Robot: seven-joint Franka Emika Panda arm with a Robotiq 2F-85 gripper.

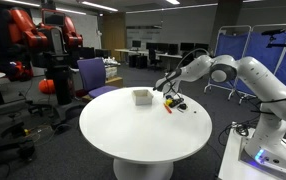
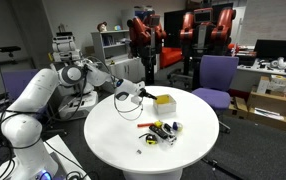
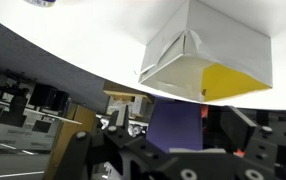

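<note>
A pale open box (image 1: 142, 97) stands on the round white table (image 1: 143, 130), toward its far side. In the wrist view the box (image 3: 173, 62) is close ahead of my gripper, with something yellow (image 3: 233, 84) showing inside it. The gripper's dark fingers (image 3: 245, 145) stand wide apart, with nothing held between them. Exterior view 2 shows the box (image 2: 170, 111) with the yellow thing (image 2: 163, 99) at its top.
A cluster of small items lies on the table to one side of the box, among them a red item (image 1: 168, 109) and a black item (image 2: 162, 132). The table's near half is clear. A purple chair (image 2: 216, 77) stands beyond the table edge.
</note>
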